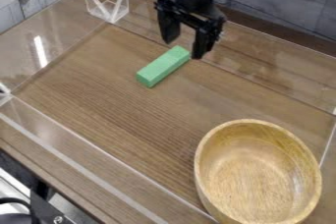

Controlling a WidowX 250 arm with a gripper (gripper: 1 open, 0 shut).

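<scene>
A black gripper (186, 33) hangs over the back middle of the wooden table, its fingers spread open with nothing seen between them. Just below and left of it lies a green rectangular block (164, 66), flat and set diagonally on the tabletop.
A large round tan bowl (256, 196) occupies the front right. Clear plastic pieces stand at the back left (108, 4) and at the left edge. A grey wall runs along the back left. The middle and left of the table are mostly clear.
</scene>
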